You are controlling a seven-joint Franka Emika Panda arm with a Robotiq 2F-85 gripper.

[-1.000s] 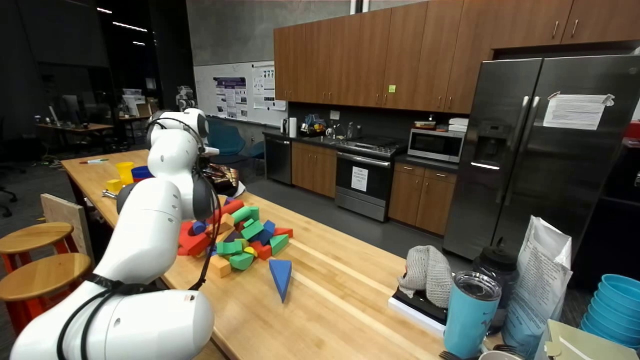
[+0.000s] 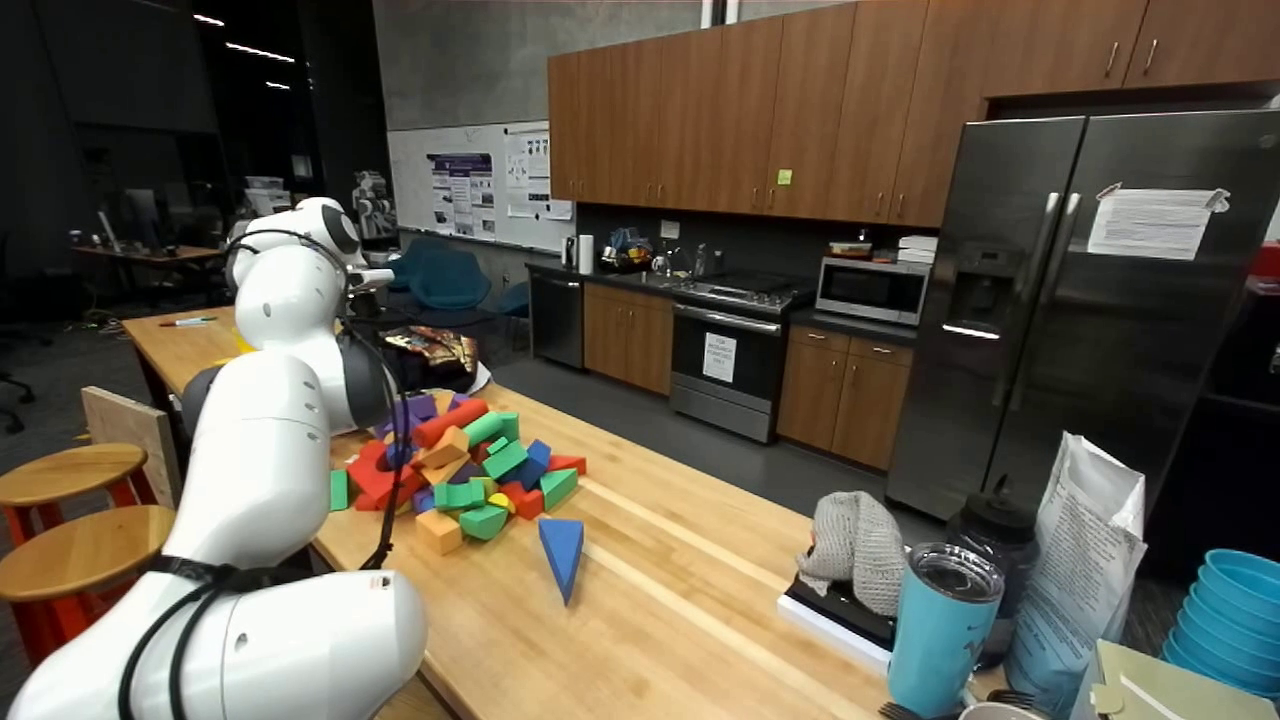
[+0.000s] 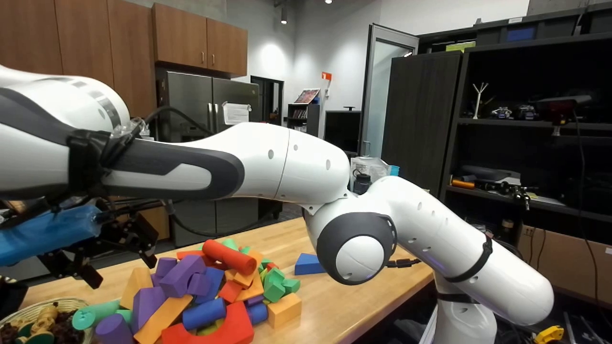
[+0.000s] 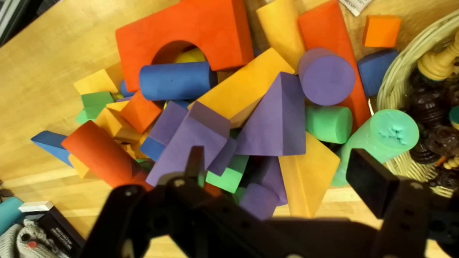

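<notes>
Seen from the wrist, my gripper stands open above a heap of coloured blocks, its two dark fingers wide apart with nothing held between them. Below the gap are a purple wedge (image 4: 275, 116), a yellow triangular block (image 4: 307, 176) and a green block (image 4: 230, 174). A long purple block (image 4: 191, 137) lies by the left finger; a mint-green cylinder (image 4: 387, 131) is near the right one. The red arch (image 4: 185, 30) and blue cylinder (image 4: 176, 81) are at the heap's edge. Exterior view 2 has the gripper (image 3: 117, 263) at the left, above the pile.
A wicker basket (image 4: 398, 81) of dark and pale objects adjoins the heap. One blue wedge (image 2: 561, 554) lies apart on open tabletop. In exterior view 1 the table's near end carries a blue tumbler (image 2: 944, 630), a grey knitted item (image 2: 854, 546) and a paper bag (image 2: 1080, 564).
In exterior view 1 the arm has swung left and its far joint sits slightly higher. It now covers most of the yellow cup and the blue container, while more purple blocks show. The visible blocks look unmoved.
</notes>
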